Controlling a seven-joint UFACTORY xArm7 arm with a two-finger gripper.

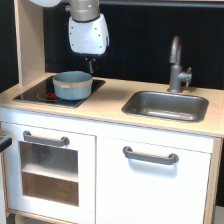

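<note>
A blue-grey pot (72, 90) stands upright on the black cooktop (40, 92) at the left of the toy kitchen counter. The white arm comes down from the top of the view, and its small dark gripper (91, 68) hangs just behind and to the right of the pot, near rim height. The fingers are tiny and dark against the black back wall. Whether they are apart or together does not show, nor whether they touch the pot.
To the right, a steel sink (166, 105) is set into the wooden counter (112, 100), with a tall grey faucet (177, 65) behind it. Bare counter lies between cooktop and sink. Below are an oven door (42, 140) and a white cabinet door (150, 185).
</note>
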